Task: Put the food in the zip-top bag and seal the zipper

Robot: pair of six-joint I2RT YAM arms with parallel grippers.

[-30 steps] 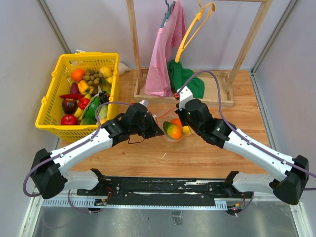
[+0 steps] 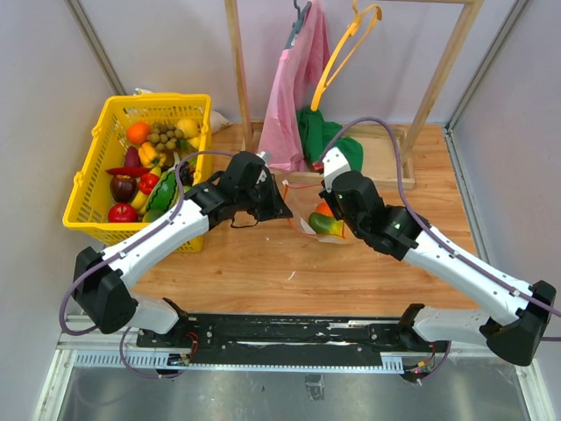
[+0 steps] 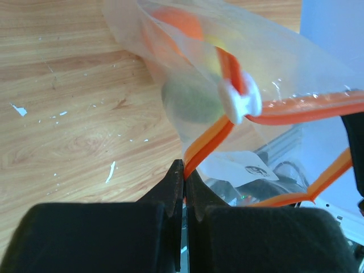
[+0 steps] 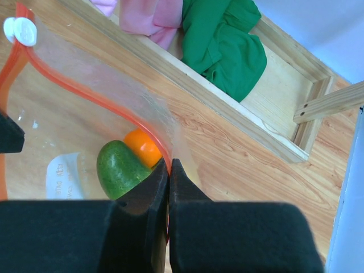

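The zip bag [image 2: 307, 215] hangs between my grippers, holding a green vegetable [image 4: 119, 170] and an orange item [image 4: 143, 148], with yellow also showing. My left gripper is shut on the bag's orange zipper edge at one side; a white slider [image 3: 239, 99] sits on the zipper above it. My right gripper is shut on the bag's edge at the other side, its fingers over the orange strip. The bag's mouth faces up between them.
A yellow basket [image 2: 83, 175] of produce stands at the left. A wooden rack [image 4: 222, 108] with pink and green cloths [image 4: 227, 62] stands behind the bag. The front of the table [image 2: 263, 281] is clear.
Both grippers moved toward the back. The food in the bag has shifted, with the green piece now lying more to the front.
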